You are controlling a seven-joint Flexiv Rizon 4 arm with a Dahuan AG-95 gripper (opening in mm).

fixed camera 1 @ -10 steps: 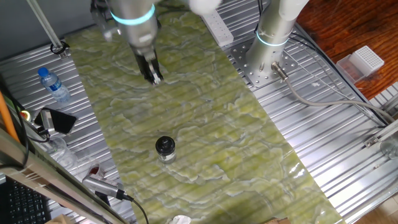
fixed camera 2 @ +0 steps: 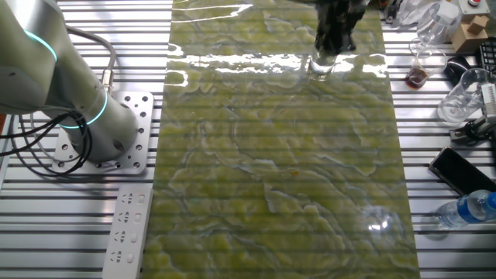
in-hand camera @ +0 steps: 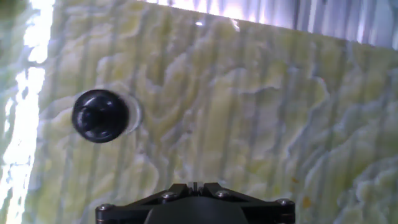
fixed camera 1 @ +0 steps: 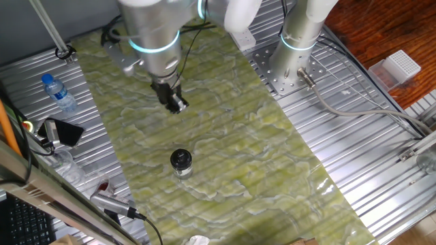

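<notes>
A small clear bottle with a black lid [fixed camera 1: 181,160] stands upright on the green marbled mat [fixed camera 1: 238,163] in the first exterior view. The wrist view has its black lid [in-hand camera: 100,116] to the left, well apart from the fingers. My gripper [fixed camera 1: 179,107] hangs above the mat, farther back than the bottle. Seen from the wrist, the gripper is shut, its fingertips together and nothing showing between them. The second exterior view shows the bottle's clear lower part [fixed camera 2: 320,68] at the far side; dark shapes overlap above it there.
Along one side lie a water bottle [fixed camera 1: 60,94], a phone [fixed camera 2: 463,172] and clear glassware [fixed camera 2: 465,96]. A white power strip [fixed camera 2: 127,232] sits beside the robot's base plate [fixed camera 2: 139,133]. Most of the mat is bare.
My gripper has come forward over the mat, towards the bottle, and has turned and tilted. The bottle has stayed where it was.
</notes>
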